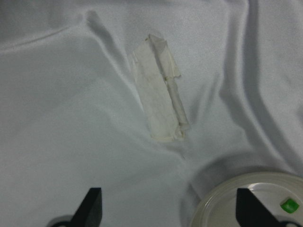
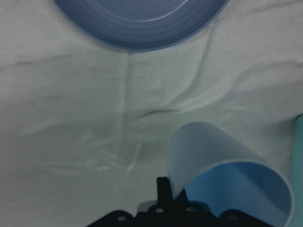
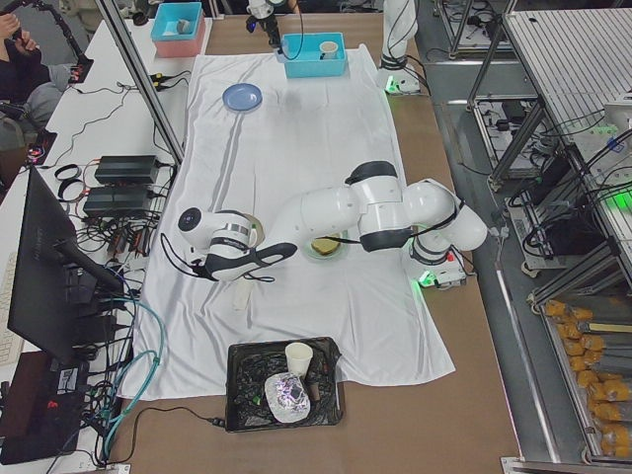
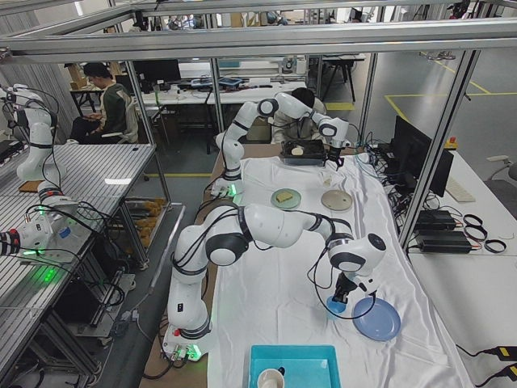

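My left gripper is open with nothing between its fingers, above the white cloth. Below it lie a folded paper strip point(image 1: 156, 94) and a beige plate point(image 1: 215, 198) with a small green piece point(image 1: 289, 205). My right gripper is shut on the wall of a light blue cup point(image 2: 203, 146), tilted with its mouth visible. A blue plate point(image 2: 137, 35) lies beside it. In the camera right view, a green plate point(image 4: 294, 200) holds a yellow sponge-like piece point(image 4: 283, 196).
A turquoise bin point(image 4: 315, 356) with a cup stands at the far end. A black tray point(image 3: 237, 400) with a white cup point(image 3: 299, 360) and foil bundle point(image 3: 287, 397) is at the other end. A monitor point(image 3: 39, 286) and cables border one side.
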